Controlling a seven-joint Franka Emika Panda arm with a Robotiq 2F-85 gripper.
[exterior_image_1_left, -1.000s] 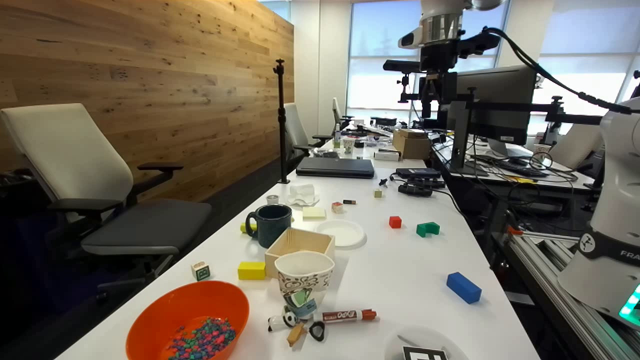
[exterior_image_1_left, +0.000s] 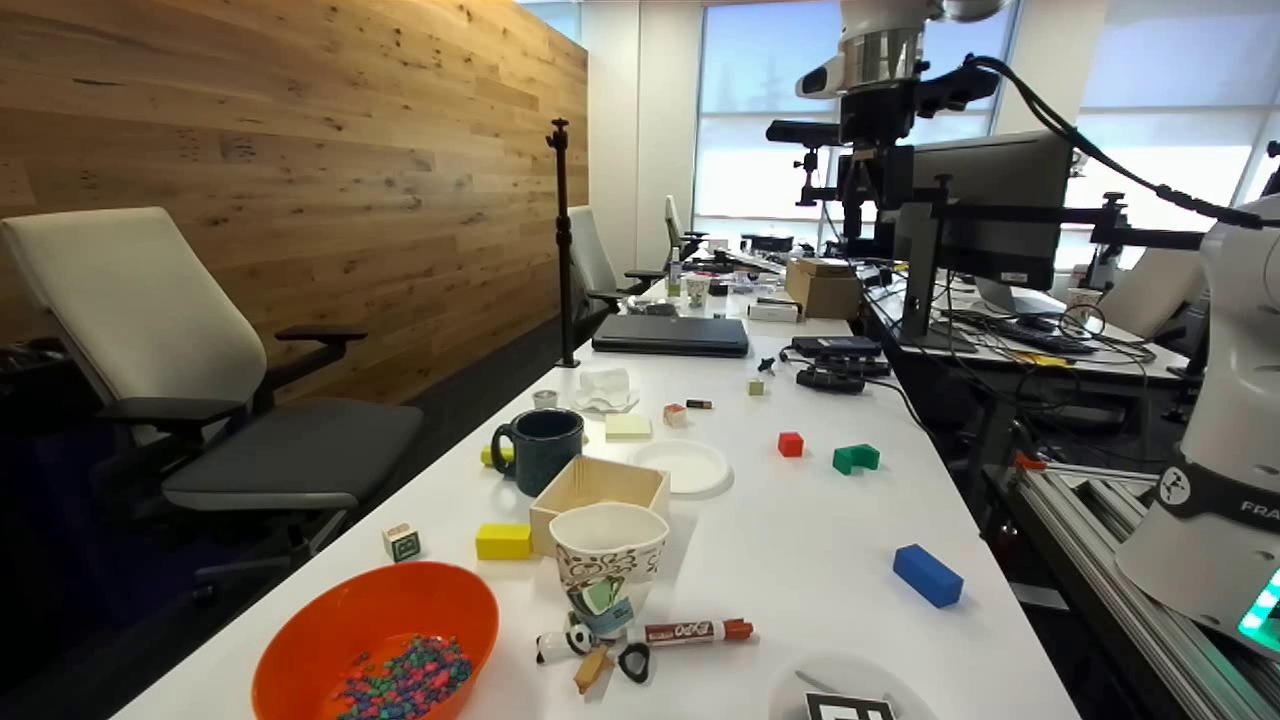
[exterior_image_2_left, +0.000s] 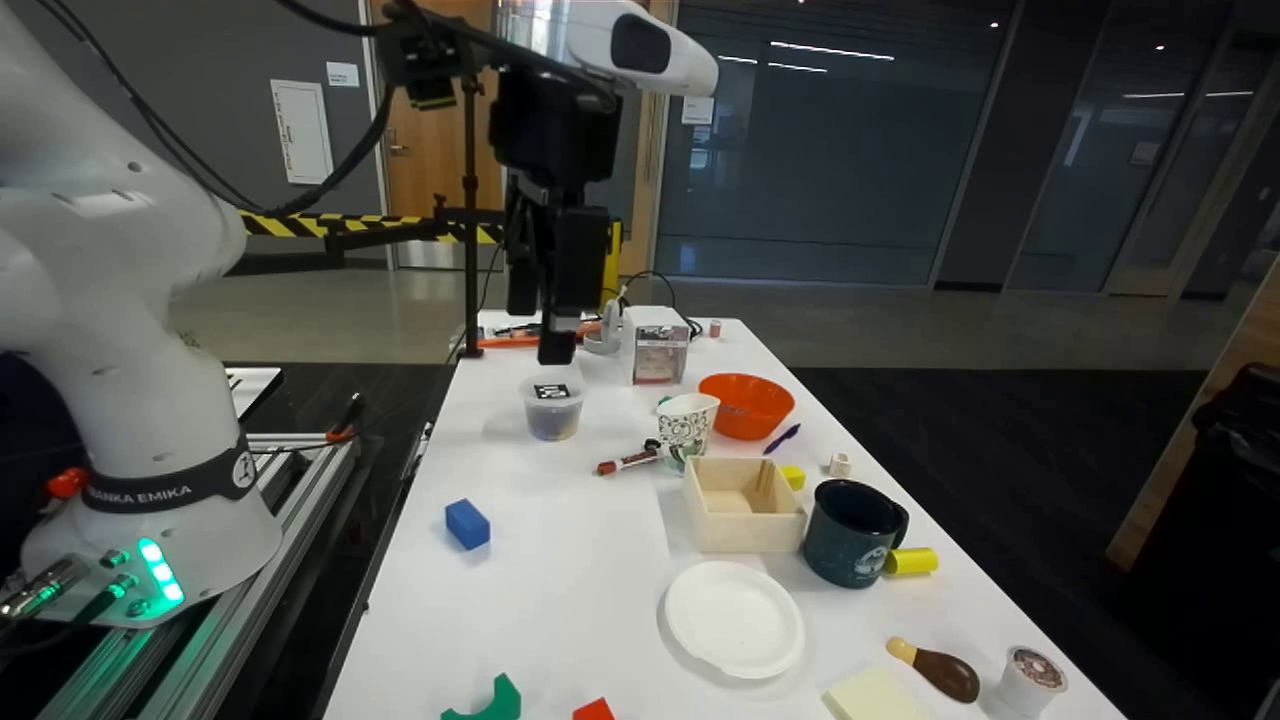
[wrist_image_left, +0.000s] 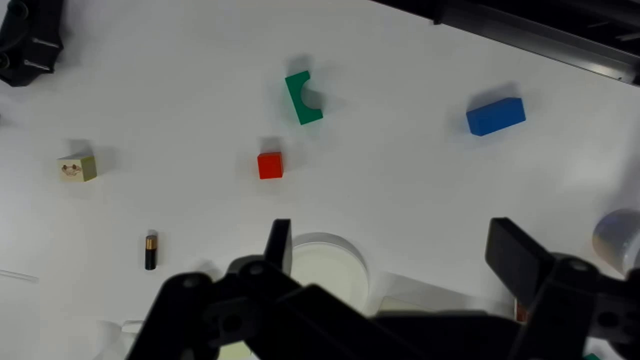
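Observation:
High above the table hangs my gripper, its fingers wide apart in the wrist view with nothing between them. Below it on the white surface lie a blue block (wrist_image_left: 496, 116), a green arch-shaped block (wrist_image_left: 298, 99) and a red cube (wrist_image_left: 270, 165), all apart from one another. A white plate (exterior_image_2_left: 734, 619) sits beside an open wooden box (exterior_image_2_left: 746, 532). Against the box's other side stands a dark mug (exterior_image_2_left: 849, 540). The gripper touches none of these. Its own body hides part of the plate and most of the box in the wrist view.
An orange bowl (exterior_image_1_left: 306, 624) holding small coloured pieces, a patterned paper cup (exterior_image_1_left: 609, 546) and a red marker (exterior_image_1_left: 696, 631) crowd the near end. A black laptop (exterior_image_1_left: 669, 336) lies farther back. Around the blue block the table is clear.

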